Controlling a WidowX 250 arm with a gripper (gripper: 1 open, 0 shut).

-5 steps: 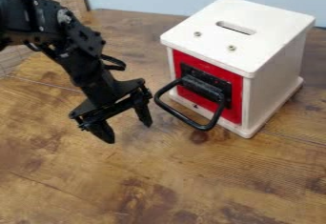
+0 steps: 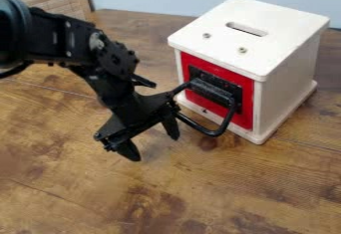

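Note:
A white wooden box with a slot and two screws on top sits at the right, its red front panel facing left. A black latch with a looped handle sticks out from that panel toward the front left. My black gripper hangs open just left of the handle, fingers pointing down at the table, nothing seen between them. Its body partly overlaps the handle's left end in view; whether they touch I cannot tell.
The wooden table is clear in front and at the lower left. A pale board stands at the back left, behind the arm.
The gripper has moved right toward the handle and slightly down, its fingers now lower in the view. The box looks unmoved.

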